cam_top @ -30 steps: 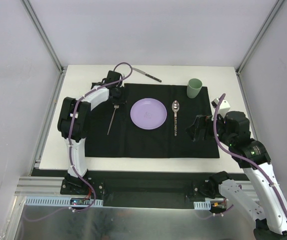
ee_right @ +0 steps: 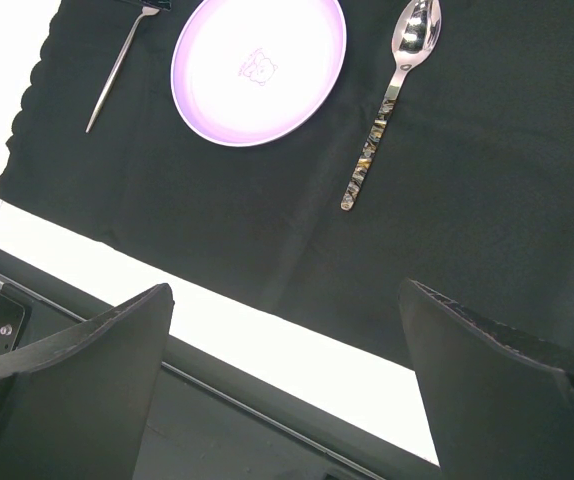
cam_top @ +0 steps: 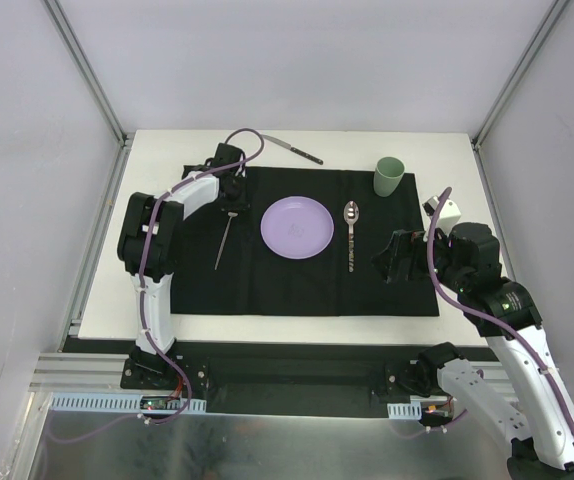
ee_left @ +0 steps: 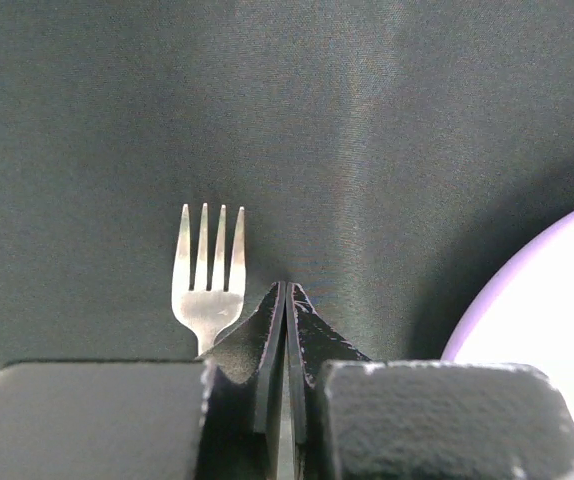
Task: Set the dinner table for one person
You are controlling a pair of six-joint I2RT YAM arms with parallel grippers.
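Observation:
The fork (cam_top: 224, 242) lies on the dark mat (cam_top: 297, 285), left of the purple plate (cam_top: 297, 227). In the top view my left gripper (cam_top: 235, 207) is low at its tined end and partly covers it. The left wrist view shows the fork's tines (ee_left: 207, 255) just left of my shut fingertips, its neck running under the left finger; nothing shows between the tips. The spoon (cam_top: 351, 235) rests right of the plate. A green cup (cam_top: 388, 176) stands at the mat's upper right. My right gripper (cam_top: 391, 258) hangs open and empty, right of the spoon.
A knife (cam_top: 292, 149) lies on the white table (cam_top: 347, 147) behind the mat, its handle towards the right. Clear mat stretches in front of the plate and spoon. Walls close in the left, right and back sides.
My left gripper has shifted slightly over the fork's tines, covering more of them in the top view. The fork, the other tableware and my right arm look unmoved.

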